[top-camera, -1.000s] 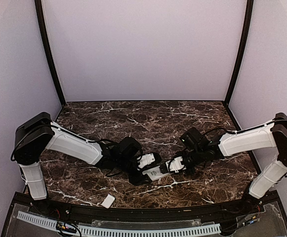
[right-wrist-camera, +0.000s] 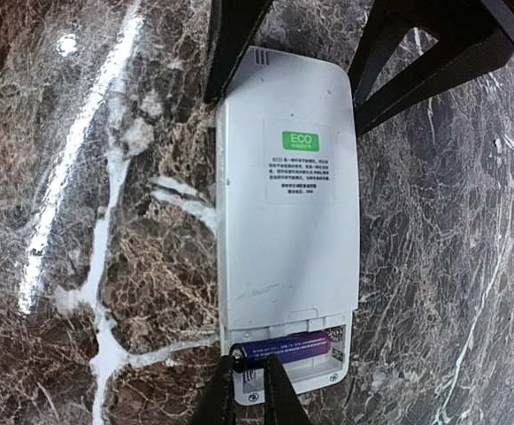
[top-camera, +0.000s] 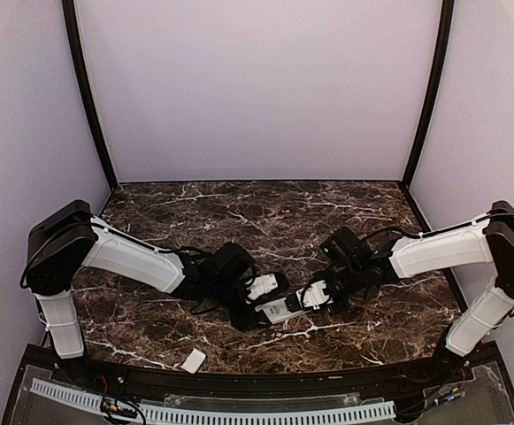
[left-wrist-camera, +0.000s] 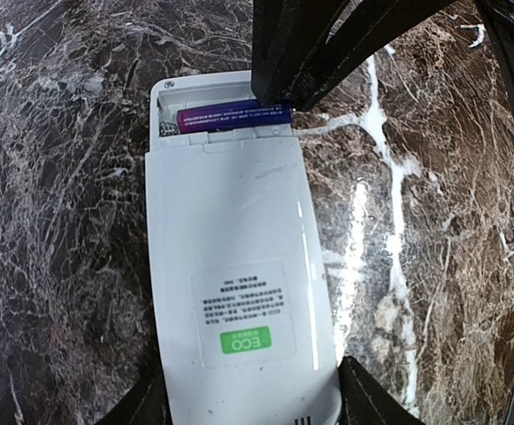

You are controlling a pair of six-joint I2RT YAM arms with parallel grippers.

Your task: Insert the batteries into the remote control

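Observation:
The white remote control (left-wrist-camera: 239,212) lies back up on the table, its battery compartment (right-wrist-camera: 296,387) uncovered. One blue-purple battery (right-wrist-camera: 292,347) lies across the compartment; its blue end reaches over the side wall and looks raised. Whether another battery lies under it, I cannot tell. My left gripper stands open, a finger on each side of the remote's far end from the compartment. At the battery's blue end, my right gripper is slightly open, a narrow gap between its fingertips; nothing clearly shows gripped there.
A small white piece (top-camera: 194,360), perhaps the battery cover, lies near the table's front edge at left. The back of the marble-patterned table (top-camera: 265,208) is clear. Both grippers sit close together over the remote.
Both arms and the remote look almost unchanged in the top view; any shift of the right gripper is too small to make out.

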